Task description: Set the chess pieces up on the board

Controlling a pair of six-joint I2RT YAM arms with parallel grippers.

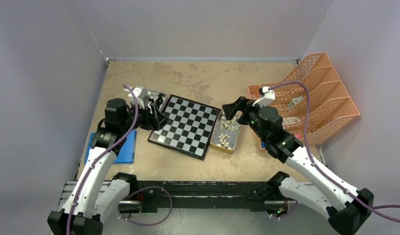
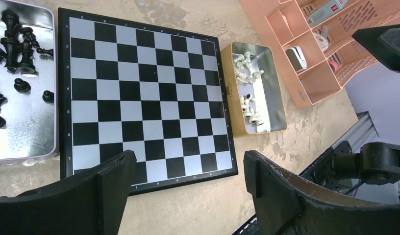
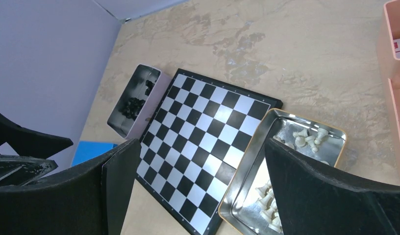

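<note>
The chessboard (image 1: 186, 126) lies bare at the middle of the table, turned a little, with no piece on its squares. To its left, a metal tray (image 2: 29, 142) holds the black pieces (image 2: 25, 58), some upright and some lying. White pieces (image 3: 268, 208) lie in a gold-rimmed tray (image 3: 232, 198) at the board's right side. My left gripper (image 1: 161, 121) hangs over the board's left edge, open and empty. Above the white pieces' tray, my right gripper (image 1: 230, 111) is open too, with nothing between its fingers; one finger covers part of that tray in the right wrist view.
An orange multi-level rack (image 1: 315, 103) stands at the right with small items inside. Something flat and blue (image 1: 125, 149) lies under the left arm. Bare table (image 1: 198, 76) shows behind and in front of the board.
</note>
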